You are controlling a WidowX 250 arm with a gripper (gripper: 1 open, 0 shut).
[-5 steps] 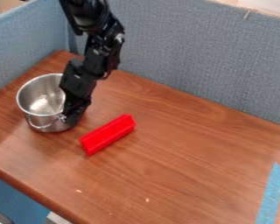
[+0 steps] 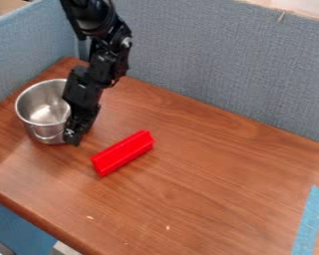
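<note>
A shiny steel pot (image 2: 40, 108) stands upright at the left of the wooden table. My black gripper (image 2: 75, 131) reaches down at the pot's right side, touching or very near its rim; whether its fingers are open or closed on the rim is hidden. A long red block (image 2: 123, 152) lies on the table to the right of and below the pot, apart from the gripper.
Grey-blue padded walls (image 2: 215, 60) border the back and left. A light blue tape strip (image 2: 309, 219) lies at the right edge. The middle and right of the wooden table (image 2: 222, 189) are clear.
The pot and gripper have shifted slightly left, and the gripper sits a little more upright along the pot's right side. The red block has not moved.
</note>
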